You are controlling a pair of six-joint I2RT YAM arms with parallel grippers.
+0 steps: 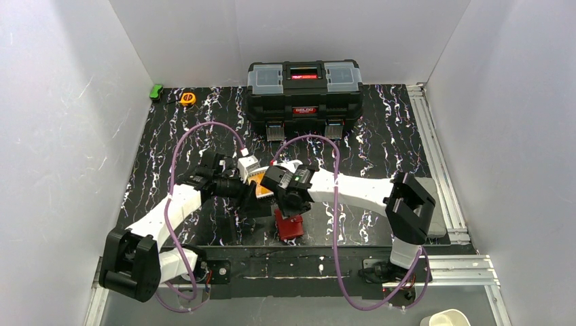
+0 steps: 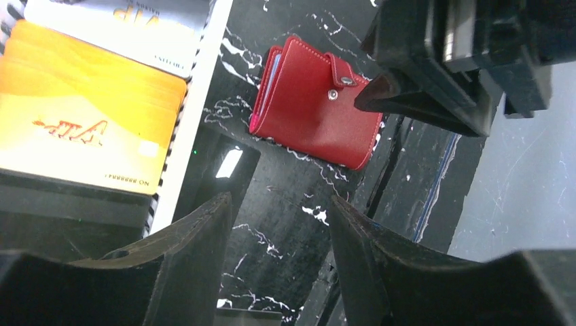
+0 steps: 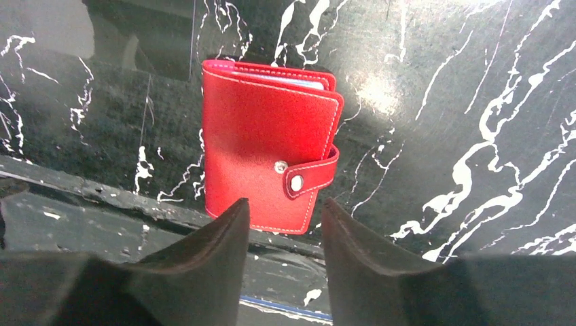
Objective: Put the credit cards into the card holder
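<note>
The red card holder point(image 3: 261, 149) lies closed on the dark marbled table, its snap strap point(image 3: 311, 178) on one side and pale inner leaves along an edge. My right gripper hovers over it, part open, with nothing between its fingers. In the left wrist view the holder point(image 2: 319, 109) appears beyond my left gripper, which is also part open and empty. A yellow card point(image 2: 81, 109) and a whitish card point(image 2: 129, 27) rest in the white basket point(image 2: 197, 88). From above, the arms cover much of the basket.
A black toolbox point(image 1: 303, 98) stands at the back. An orange tape measure point(image 1: 187, 99) and a green object point(image 1: 156, 92) lie at the back left. Bare table stretches right of the holder. The right gripper's body point(image 2: 462, 61) stands close to the left gripper's view.
</note>
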